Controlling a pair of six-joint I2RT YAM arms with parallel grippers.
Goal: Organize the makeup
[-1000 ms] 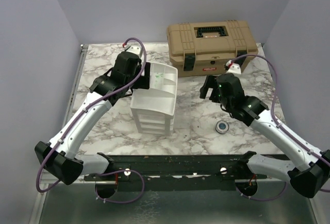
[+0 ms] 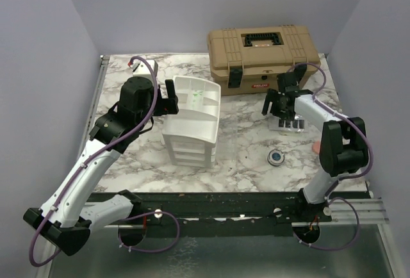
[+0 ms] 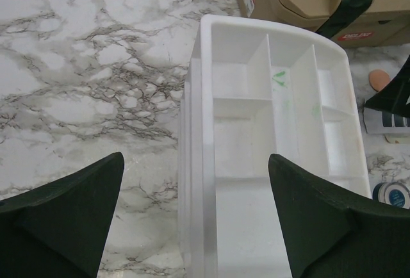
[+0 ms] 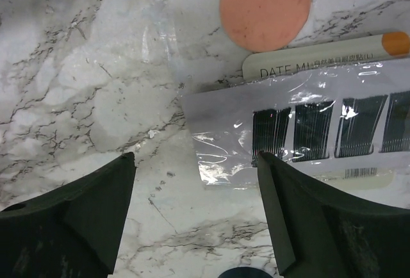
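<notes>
My left gripper hangs at the left edge of the white organizer, open and empty above it; its compartments fill much of the left wrist view. My right gripper is over the right side of the table, fingers apart, nothing between them. Below it, the right wrist view shows a clear plastic packet with black lash strips, a slim DATE MU… item partly under it and a round pink puff. A small round container lies nearer the front edge.
A closed tan case stands along the back right. A second pink round item lies at the right edge. Bare marble shows left of the organizer and between it and the small container.
My right gripper swung from the middle right out over the packet, moving down and back. My left arm moved slightly left.
</notes>
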